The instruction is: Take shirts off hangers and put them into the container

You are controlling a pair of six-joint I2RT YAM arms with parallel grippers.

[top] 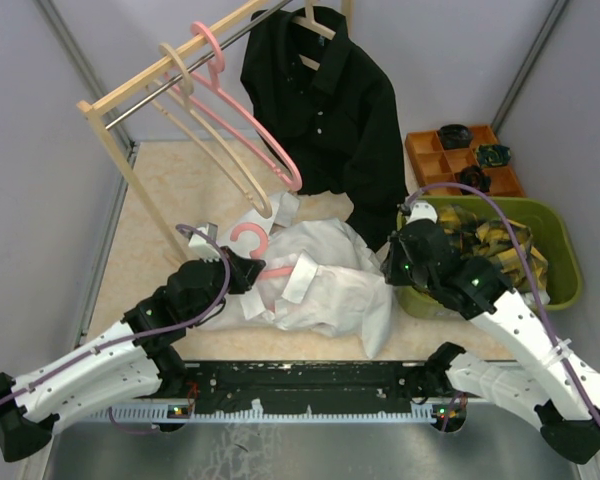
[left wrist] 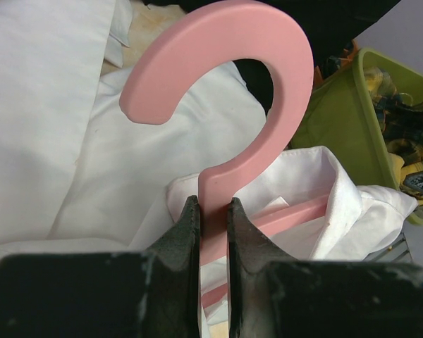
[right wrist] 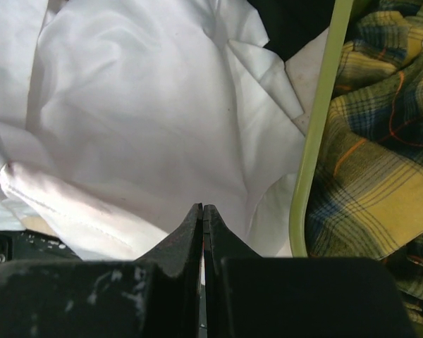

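A white shirt (top: pixel 325 248) lies crumpled on the table, with a pink hanger (top: pixel 248 236) partly inside it. My left gripper is shut on the hanger's neck, just below the hook (left wrist: pixel 292 91). Part of the hanger's pink arm (left wrist: pixel 296 213) shows within the shirt opening; cloth covers its right end. At the shirt's right side, beside the green bin, is my right gripper (top: pixel 388 274). The right wrist view has its fingertips (right wrist: pixel 198 218) closed together over the white cloth (right wrist: pixel 141 120), with no cloth visible between them.
The green bin (top: pixel 570 262) holding plaid clothing stands close on the right. Behind it is an orange divided organizer (top: pixel 431 163). A wooden rack (top: pixel 130 175) with empty hangers and a black shirt (top: pixel 325 110) rises at the back left. Bare table shows at the left.
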